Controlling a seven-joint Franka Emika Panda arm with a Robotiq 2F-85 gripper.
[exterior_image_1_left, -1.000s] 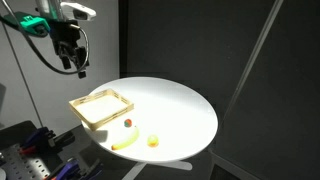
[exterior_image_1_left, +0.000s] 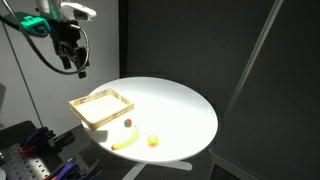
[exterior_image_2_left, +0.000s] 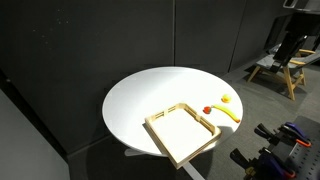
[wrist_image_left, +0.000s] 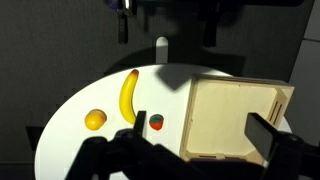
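Note:
A yellow banana (wrist_image_left: 127, 98), an orange (wrist_image_left: 95, 120) and a small red strawberry-like fruit (wrist_image_left: 156, 122) lie apart on the white round table (exterior_image_1_left: 175, 110). Beside them is an empty, shallow wooden box (wrist_image_left: 222, 112), close to the table edge. My gripper is open; its two dark fingers stand wide apart at the bottom of the wrist view, with nothing visible between them. In exterior view 1 the arm holds the gripper (exterior_image_1_left: 80, 70) high above the table's near left side, clear of everything on it.
Much of the white tabletop (exterior_image_2_left: 150, 95) is bare, especially its far side. A wooden chair (exterior_image_2_left: 275, 72) stands away from the table at the right of exterior view 2. Dark curtains hang behind.

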